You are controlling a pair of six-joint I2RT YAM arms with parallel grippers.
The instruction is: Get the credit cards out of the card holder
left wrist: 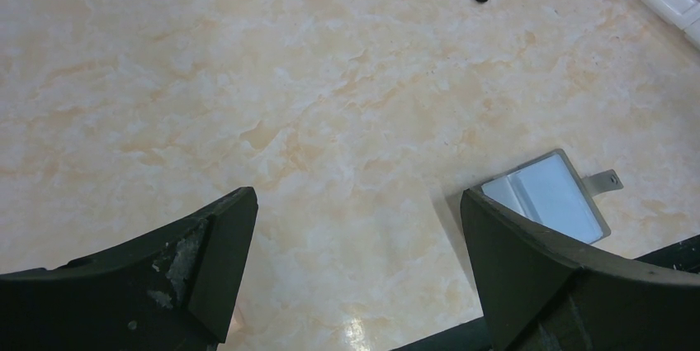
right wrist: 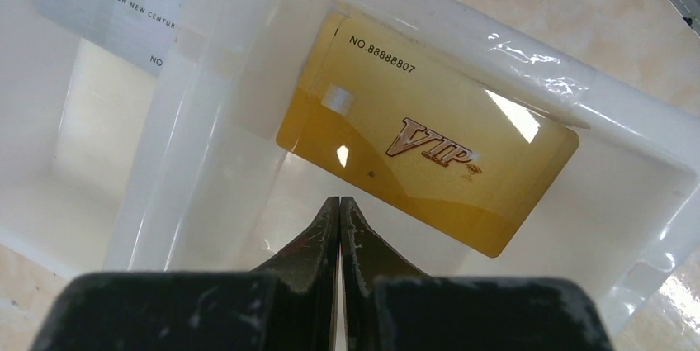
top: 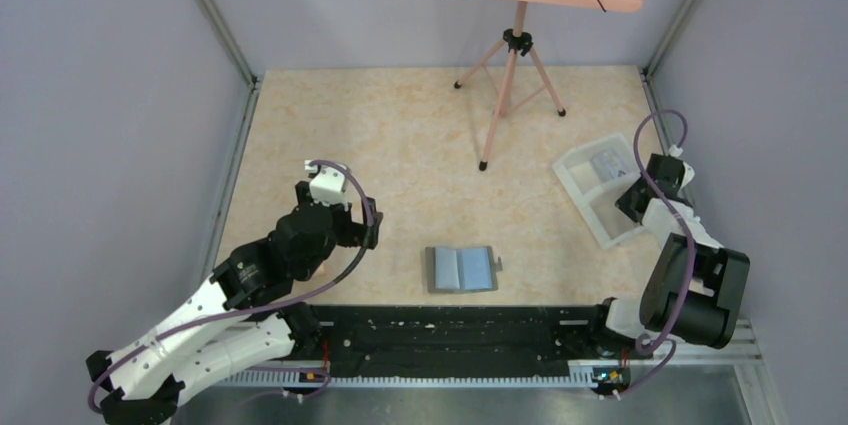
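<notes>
The card holder (top: 430, 270), grey and lying open with pale bluish sleeves, is at the table's front middle; its strap (left wrist: 603, 182) points right. No card is clearly visible in its sleeves. In the right wrist view a gold VIP card (right wrist: 429, 136) lies in one compartment of the white tray, and a silver VIP card (right wrist: 115, 4) lies in the other. My right gripper is shut over the gold card's compartment, nothing showing between its fingers. Well left of the holder, my left gripper stands open and empty above the table.
The white two-part tray (top: 572, 192) sits at the table's right side, a raised divider between its compartments. A pink tripod stand (top: 505, 85) occupies the back. The table's middle is bare.
</notes>
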